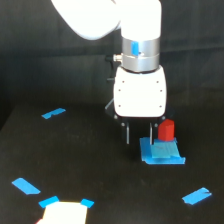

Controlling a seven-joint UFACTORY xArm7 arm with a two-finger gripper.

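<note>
My gripper hangs from the white hand near the middle of the camera view, pointing down. Its two dark fingers stand apart with the dark table and the left edge of a blue square visible between them. Just to the right of the right-hand finger is a small red block, outside the gap. The block's lower edge meets the back of a blue square on the table; whether it rests on the square or behind it, I cannot tell. A lighter blue patch fills the middle of that square.
Blue tape strips lie at the left, far left and right front. At the bottom edge, a pale orange-and-white object is partly cut off, with blue tape pieces by it. Most of the dark table is bare.
</note>
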